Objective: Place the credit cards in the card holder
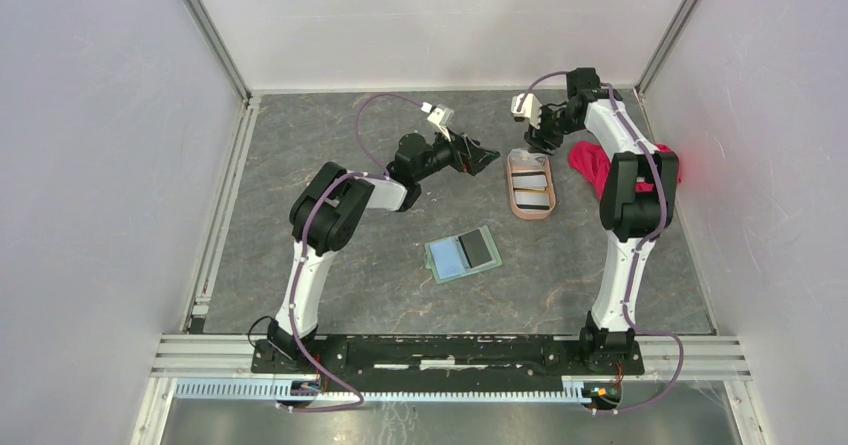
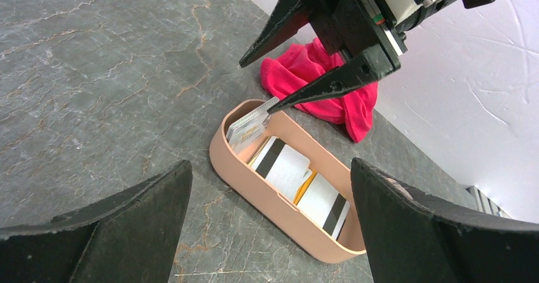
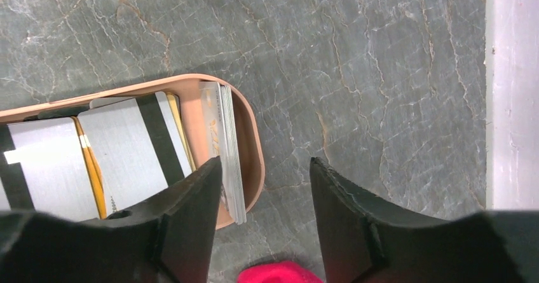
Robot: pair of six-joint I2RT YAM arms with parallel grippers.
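Observation:
A peach open box [image 1: 513, 197] holds the white cards. Several cards [image 3: 232, 149] stand on edge in its far end, leaning on the end wall; the other cards [image 3: 127, 146] lie slanted, with black stripes showing. My right gripper is open above that far end, one finger near the standing cards and nothing between the fingers. In the left wrist view, its lower fingertip [image 2: 276, 108] appears close to the top of those cards; whether it touches cannot be told. My left gripper [image 1: 482, 155] is open and empty, left of the box. Nearer the front lies a flat green holder [image 1: 462, 274] with pale blue and black panels.
Right of the box lies a crumpled red cloth [image 1: 590, 163], partly under my right arm. Walls [image 1: 760, 125] bound the table at the sides and back. The left half of the table and the area around the green holder are clear.

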